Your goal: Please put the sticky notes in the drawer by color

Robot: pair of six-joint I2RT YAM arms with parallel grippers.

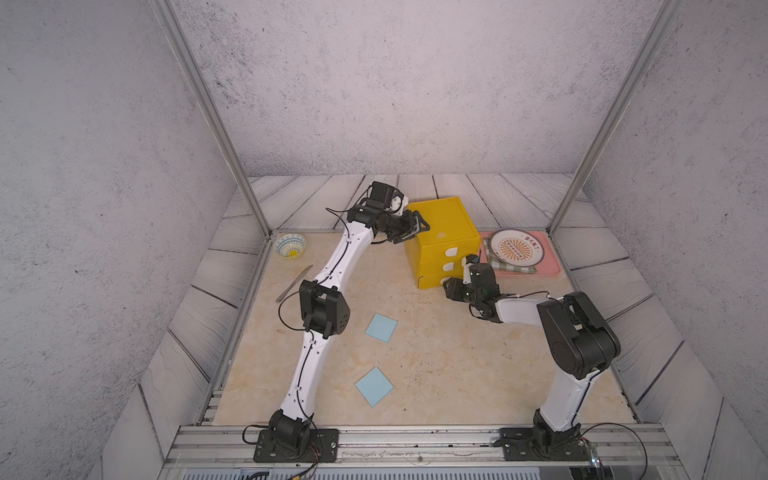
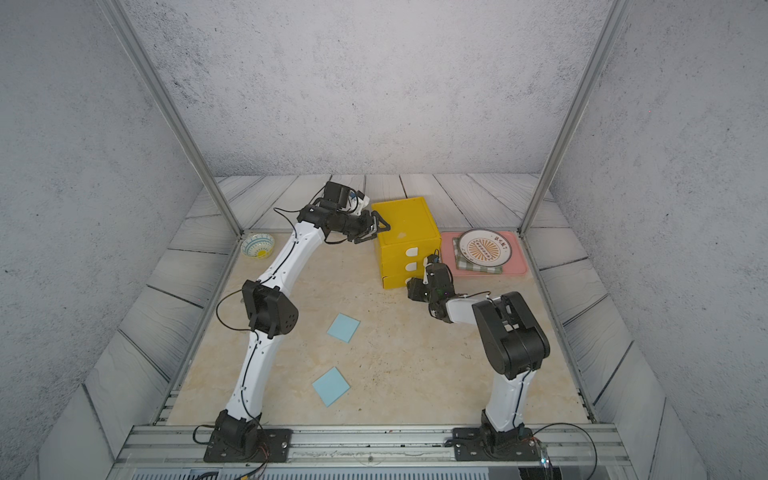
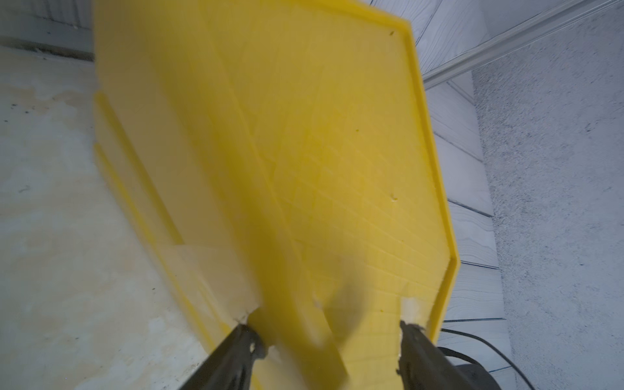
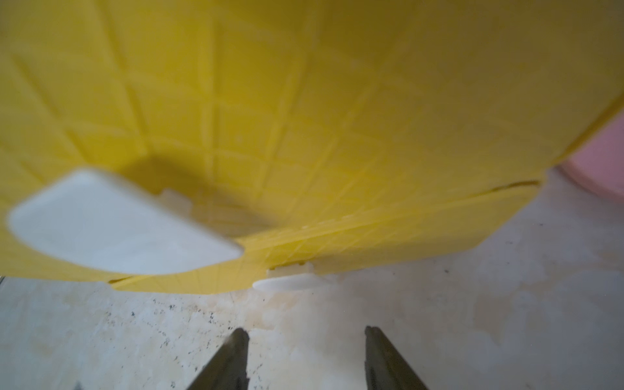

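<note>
A yellow drawer box [image 1: 444,228] with three white handles stands at the back of the table, its drawers shut. My left gripper [image 1: 417,226] is shut on the box's top left edge; the left wrist view has a finger [image 3: 230,367] on each side of that blurred edge. The right gripper is parted and empty, low before the drawer fronts. Just ahead of it is the lowest handle [image 4: 289,282]; a higher handle [image 4: 117,224] looms closer. Two light blue sticky notes [image 1: 381,327] lie flat on the table.
Right of the box is a pink tray [image 1: 550,260] bearing a white plate [image 1: 516,247] and a checked cloth. A patterned bowl [image 1: 289,245] sits at the back left, and a thin grey stick [image 1: 293,283] lies near it. The front middle is clear around the notes.
</note>
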